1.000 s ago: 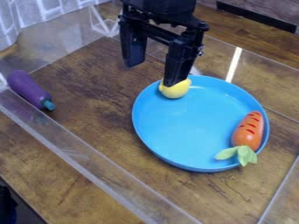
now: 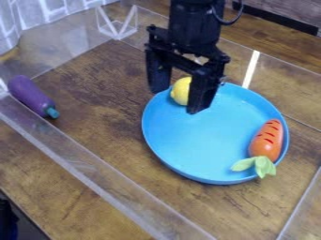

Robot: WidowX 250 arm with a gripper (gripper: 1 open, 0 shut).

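Observation:
The black gripper [image 2: 183, 73] hangs at top centre over the rear of a blue plate [image 2: 201, 141], its fingers apart. Between and just behind them a yellow object [image 2: 182, 90] rests on the plate, partly hidden by the gripper; I cannot tell whether they touch. An orange carrot toy [image 2: 264, 141] with pale green leaves lies at the plate's right side. A purple eggplant-like toy [image 2: 30, 94] lies on the wooden table at the left, apart from the plate.
The wooden table [image 2: 88, 150] is clear between the purple toy and the plate. Transparent strips or edges run along the left and front.
The gripper has moved lower and toward the camera's view of the yellow object, its fingers now around that area. The toys and plate look unmoved.

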